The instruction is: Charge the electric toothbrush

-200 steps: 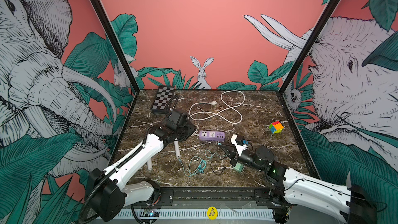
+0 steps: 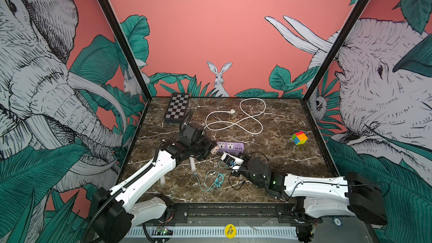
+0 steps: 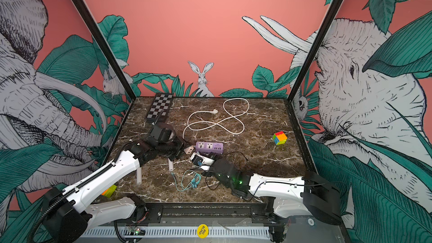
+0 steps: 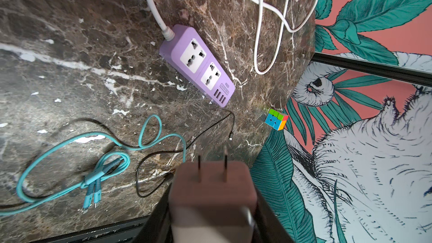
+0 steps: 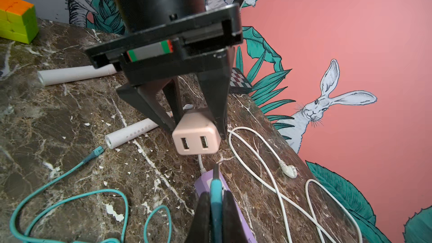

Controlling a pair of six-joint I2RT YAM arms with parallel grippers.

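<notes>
My left gripper (image 2: pixel 211 149) is shut on a pale pink two-port USB charger, held above the table, its prongs showing in the left wrist view. My right gripper is shut on a thin teal cable end (image 5: pixel 216 198), its metal tip pointing toward the charger's ports from just in front. The purple power strip (image 4: pixel 198 63) lies on the table beyond them. Two white handles (image 5: pixel 130 132) (image 5: pixel 74 75), apparently toothbrushes, lie at the left; the teal cable (image 4: pixel 40 162) reaches the nearer one's end.
A white extension cord (image 2: pixel 243 121) loops across the back. A checkered board (image 2: pixel 176 107) is at the back left, a puzzle cube (image 2: pixel 299 138) at the right. A black cable (image 4: pixel 162 153) lies near the strip. The right middle of the table is fairly clear.
My right gripper has moved up and leftward, close to the charger. My left gripper has come a little forward and to the right.
</notes>
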